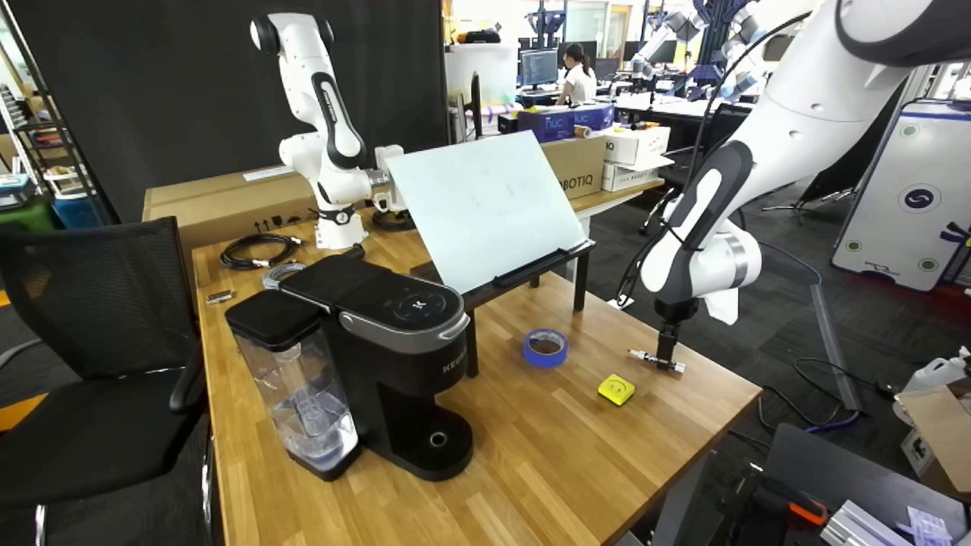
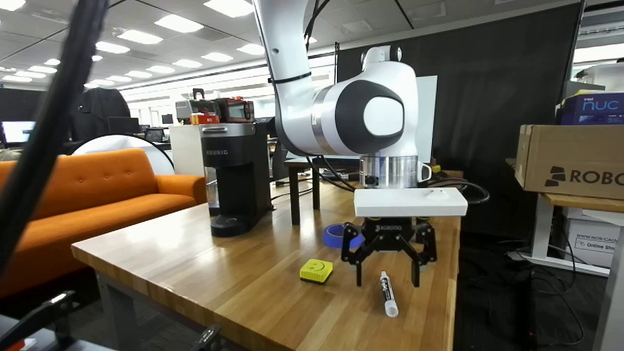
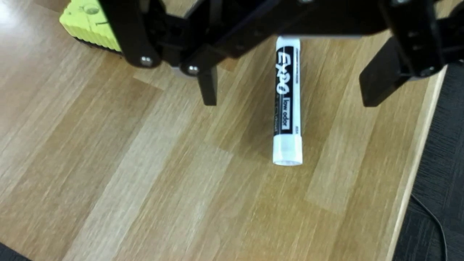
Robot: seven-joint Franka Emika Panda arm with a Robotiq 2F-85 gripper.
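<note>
A white Expo marker (image 3: 287,93) with a black label lies flat on the wooden table, near its right edge. In the wrist view it shows between my two spread fingers, touching neither; its upper end is hidden behind the gripper. My gripper (image 2: 387,280) points down, open and empty, just behind the marker (image 2: 387,294) in exterior view 2. From the side, in exterior view 1, the gripper (image 1: 666,362) overlaps the marker (image 1: 648,358), and whether the fingertips touch the table is hard to tell.
A yellow eraser-like block (image 1: 616,390) and a blue tape roll (image 1: 545,347) lie nearby. A whiteboard (image 1: 491,205) leans on a black stand (image 1: 528,276) farther back. The black Keurig coffee maker (image 1: 400,346) stands to the left. Bare table lies around the marker.
</note>
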